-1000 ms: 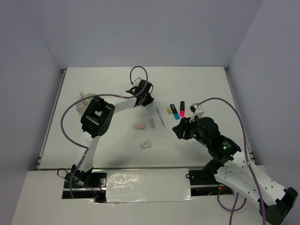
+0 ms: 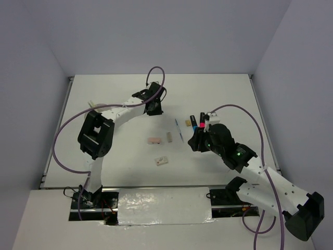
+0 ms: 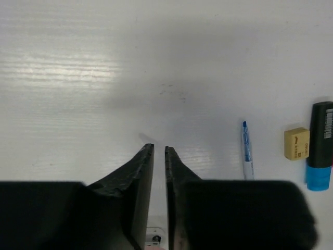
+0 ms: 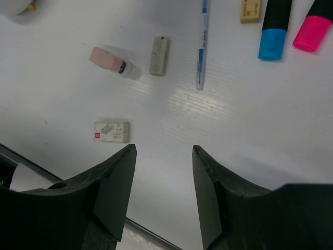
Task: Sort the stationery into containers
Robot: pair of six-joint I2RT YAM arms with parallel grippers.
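Note:
My left gripper (image 2: 155, 112) hangs over the back middle of the white board, fingertips slightly apart, nothing between them. My right gripper stands open, empty, over the board's right middle. In the right wrist view lie a blue pen (image 4: 202, 57), yellow eraser (image 4: 251, 9), blue-capped marker (image 4: 271, 39), pink-capped marker (image 4: 312, 30), grey eraser (image 4: 158, 54), pink eraser (image 4: 106, 58) and white boxed eraser (image 4: 111, 132). A pale container (image 2: 89, 115) with sticks in it is at the left, partly hidden by the left arm.
The back of the board (image 2: 218, 88) and its right side are clear. A metal rail (image 4: 151, 233) runs along the front edge. Purple cables loop above both arms.
My left gripper closed next to the blue pen and got no hold of it. My left arm has moved back and a little left, away from the pen. My right arm has shifted slightly up and left in the top view. The stationery has not moved.

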